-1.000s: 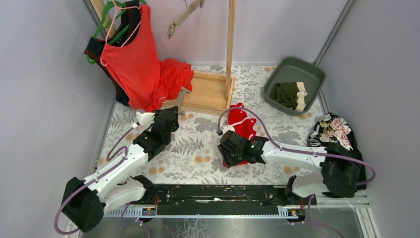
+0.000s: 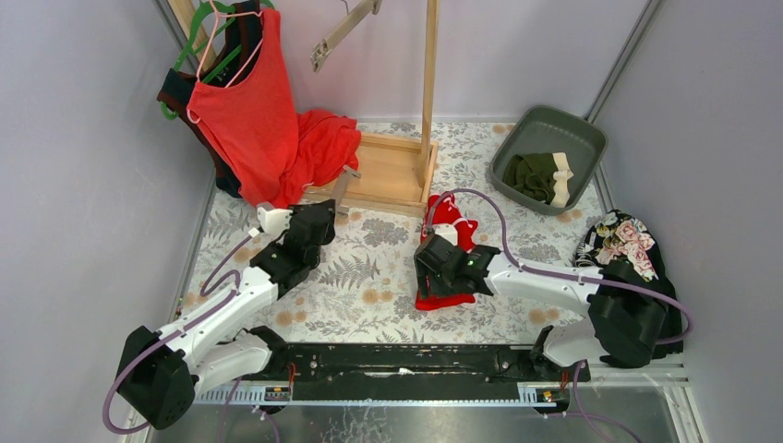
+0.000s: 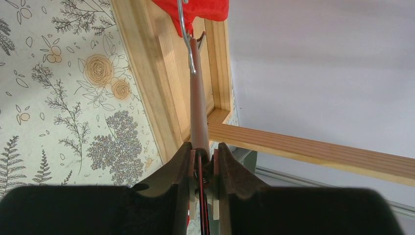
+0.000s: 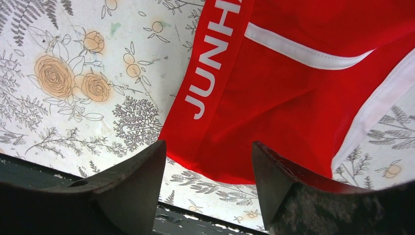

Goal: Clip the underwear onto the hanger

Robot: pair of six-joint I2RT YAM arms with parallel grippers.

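Observation:
Red underwear with white trim and a lettered waistband lies flat on the floral surface, under my right gripper, which is open with empty space between its fingers and the waistband's end just beyond them. The top view shows it partly hidden by the arm. My left gripper is shut on a clip hanger, whose long bar and metal hook point away from the fingers toward the wooden stand. In the top view that hanger stands at the wooden stand's front left.
A wooden stand rises behind, with red and dark garments hanging at the left. A grey bin holds an olive garment. A floral-patterned black garment lies at the far right. The surface between the arms is clear.
My right arm has shifted slightly right over the red underwear, its wrist turning a little. The left arm and hanger have stayed nearly still.

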